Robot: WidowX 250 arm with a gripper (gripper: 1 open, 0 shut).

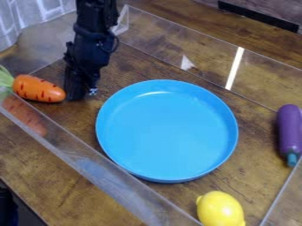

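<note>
The black gripper [80, 86] is low at the upper left, just right of an orange toy carrot [37, 88] with a green top that lies at the left side. Its fingertips are dark and hard to make out; I see nothing held between them. The carrot lies beside the fingertips, whether touching I cannot tell. A round blue plate [167, 131] sits to the right of both.
A purple eggplant [289, 132] lies at the right edge and a yellow lemon [220, 208] at the bottom right. Clear plastic walls surround the wooden surface [189, 53]. The back of the area is clear.
</note>
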